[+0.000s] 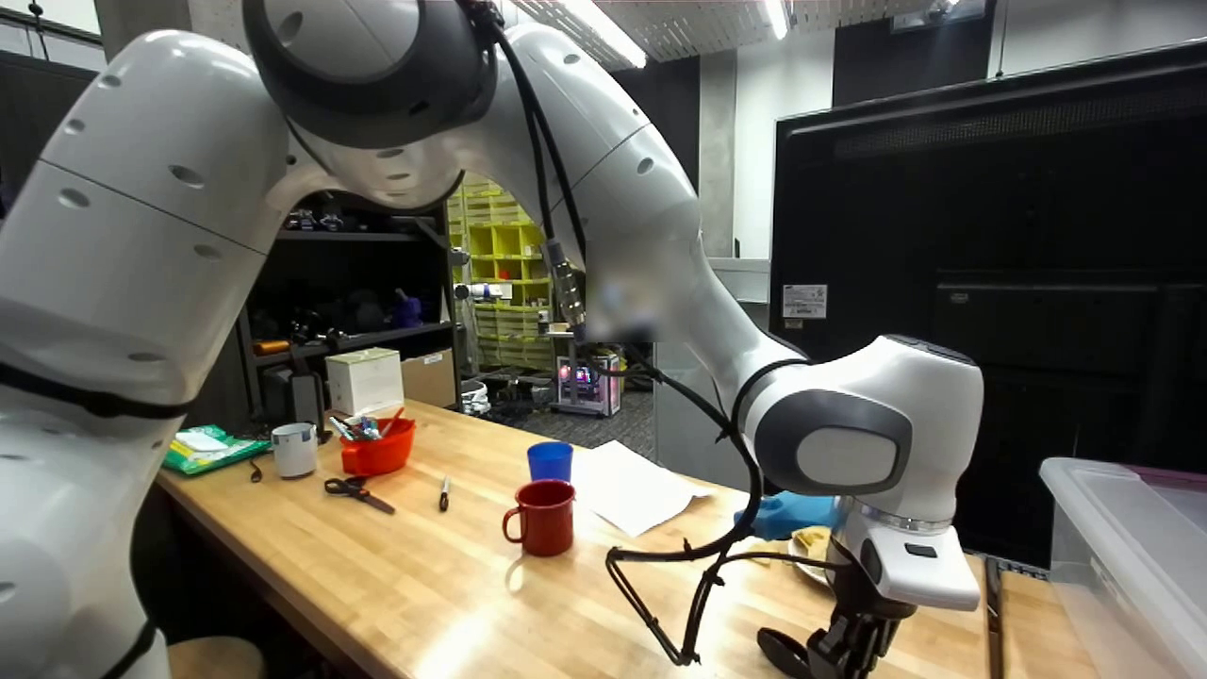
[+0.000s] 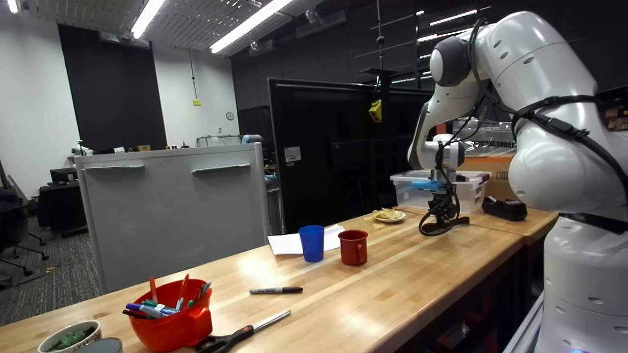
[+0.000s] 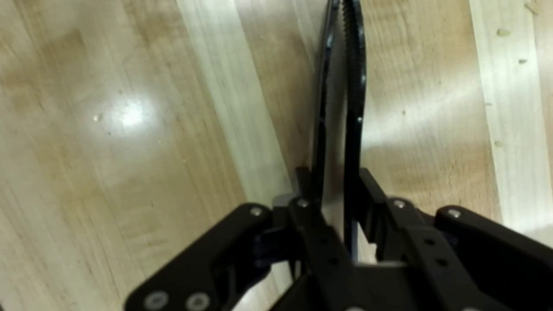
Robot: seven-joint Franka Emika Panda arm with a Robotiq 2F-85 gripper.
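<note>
Black tongs (image 3: 355, 103), or a similar long two-armed tool with a serrated edge, stretch away from my gripper in the wrist view. The fingers are shut around its two dark arms, which lie close together with a narrow gap. The far end is cut off by the top edge. A dark rounded end of the tool (image 1: 783, 653) shows low in exterior view 1, left of the gripper (image 1: 843, 647). In exterior view 2 the gripper (image 2: 442, 213) is low over the right part of the table; cables partly cover it.
A plate of chips (image 2: 390, 216) is close by, with crumbs around. Further along stand a red mug (image 1: 545, 517), a blue cup (image 2: 312, 243), white paper (image 1: 634, 487), a marker (image 2: 276, 290), scissors (image 1: 358, 493) and a red pen container (image 1: 379, 448). A clear bin (image 1: 1132, 554) borders the right.
</note>
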